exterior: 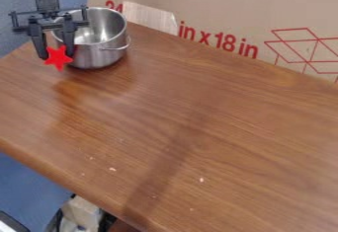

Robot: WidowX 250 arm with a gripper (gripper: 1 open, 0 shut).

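A steel pot point(101, 40) stands at the back-left of the wooden table. Over its left side is my black gripper point(57, 48), low down at the table's far-left edge. A red star-shaped piece point(58, 58) is at the fingertips, in front of the pot's lower left wall. The gripper looks shut, but whether the star is held between the fingers or fixed to them is hard to tell at this size.
A cardboard panel point(251, 19) with red print stands behind the table, with a white patch near the pot. The middle and right of the table are clear apart from small specks. Blue surface shows beyond the left edge.
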